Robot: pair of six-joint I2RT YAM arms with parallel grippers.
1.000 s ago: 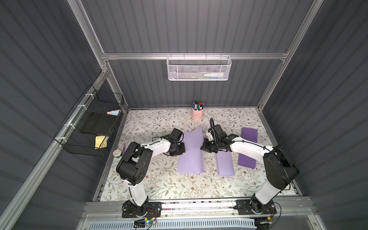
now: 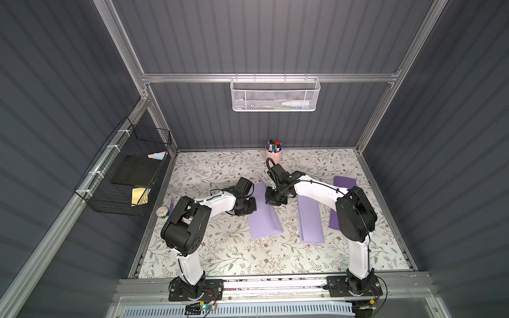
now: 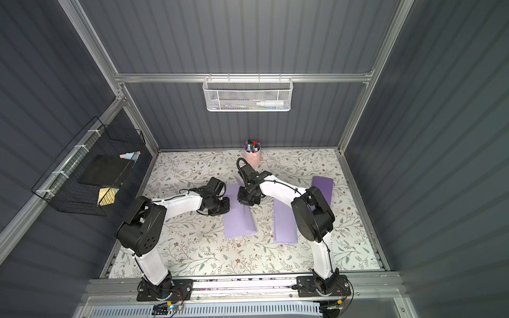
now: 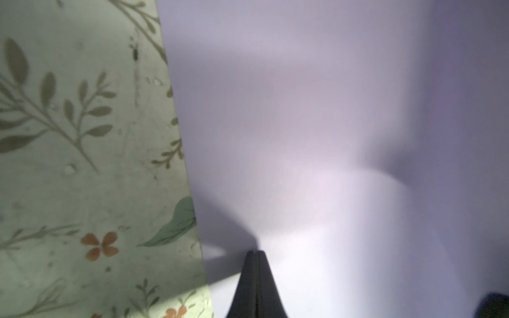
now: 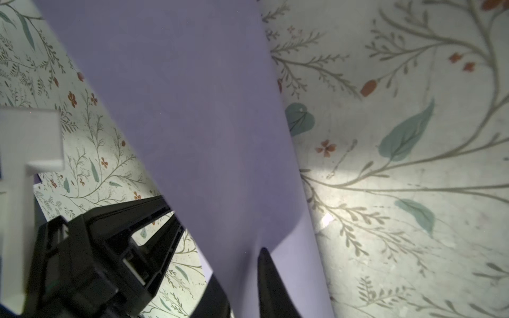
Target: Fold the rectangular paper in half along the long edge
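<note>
The lilac paper (image 2: 264,225) lies in the middle of the table, its right part lifted and bent over in a curve, as the right wrist view (image 5: 185,95) shows. My left gripper is shut, its tips down on the paper near its left edge, nothing seen between them. My right gripper is at the bent flap, part open, with the paper's curved edge at its fingers; whether it grips the paper I cannot tell.
More purple sheets (image 2: 311,225) lie to the right. A pink pen cup (image 2: 273,156) stands at the back. A black wire basket (image 2: 122,185) hangs at the left, a white one (image 2: 274,98) on the back wall.
My right gripper has moved left and toward the back, bending the paper's right side over toward the left. My left arm has stayed in place.
</note>
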